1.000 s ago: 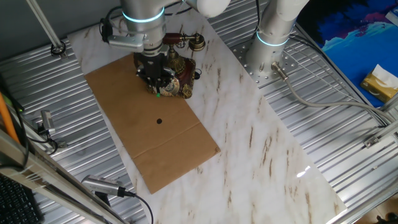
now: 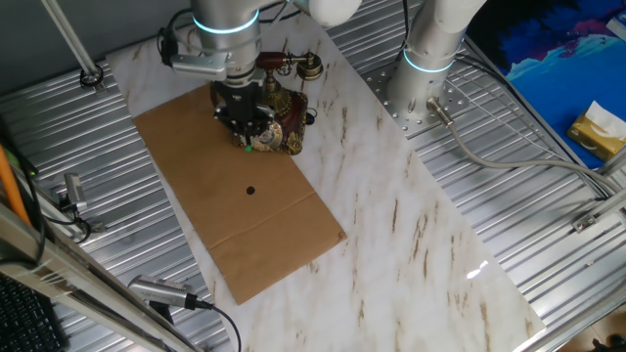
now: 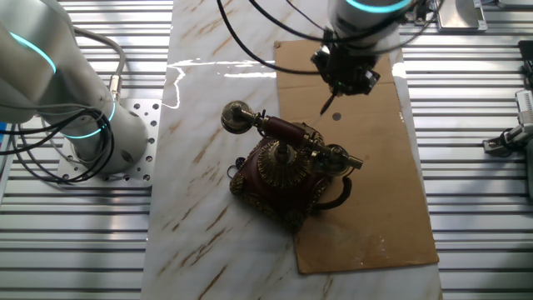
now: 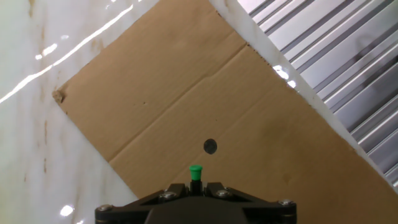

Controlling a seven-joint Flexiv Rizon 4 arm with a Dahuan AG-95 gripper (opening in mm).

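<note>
In the wrist view, my gripper is shut on a thin stick with a green end (image 4: 196, 172). From the second exterior side the stick (image 3: 329, 103) looks dark and slants down from the fingers. Its end appears close to a black round spot (image 4: 210, 146) on the brown cardboard sheet (image 4: 168, 68); whether it is above or touching the sheet cannot be told. An ornate old-style telephone (image 3: 287, 167) in dark red and brass stands partly over one side of the cardboard, handset on its cradle. The first exterior view has the gripper (image 2: 246, 137) overlapping the phone.
A white marbled board (image 2: 391, 235) lies under the cardboard, and much of it is bare. Slatted metal decking (image 2: 88, 186) surrounds it. The robot's base (image 3: 117, 142) stands beside the board. A cabled silver device (image 2: 161, 291) sits near the board's edge.
Phone and cardboard are unmoved.
</note>
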